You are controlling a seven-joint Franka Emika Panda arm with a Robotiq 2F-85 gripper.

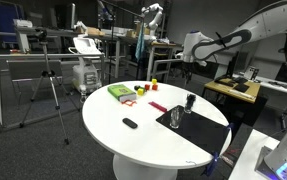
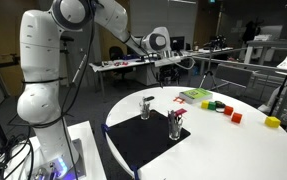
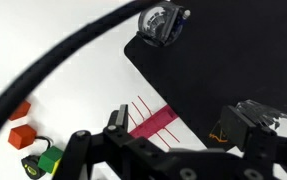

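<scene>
My gripper (image 1: 190, 66) hangs above the far side of the white round table (image 1: 113, 125), clear of everything on it. In the wrist view its fingers stand wide apart, so the gripper is open and empty. Beneath that gap lies a flat pinkish-red item (image 3: 155, 122) beside the black mat (image 3: 188, 75). A clear cup (image 2: 146, 106) and a container with sticks or pens in it (image 2: 175, 126) stand upright on the mat.
A green book (image 1: 121, 92) lies at the table's back left. Red blocks (image 2: 236, 117) and a yellow block (image 2: 272, 122) stand near it. A small dark object (image 1: 130, 123) rests alone at the left. The table's front left is otherwise clear.
</scene>
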